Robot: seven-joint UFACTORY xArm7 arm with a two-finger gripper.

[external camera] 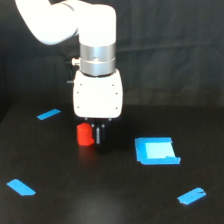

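Observation:
A small red object (85, 134) sits on the black table, left of centre. My white gripper (98, 136) points down close by, its dark fingers at the object's right side. Whether the fingers touch the red object, or how far apart they stand, I cannot tell at this size. To the right lies a pale, roughly square patch (159, 150) framed by blue tape (142, 152).
Blue tape strips mark the table: one at the back left (48, 114), one at the front left (21, 187) and one at the front right (191, 196). The rest of the black surface (110, 195) looks clear, with a dark curtain behind.

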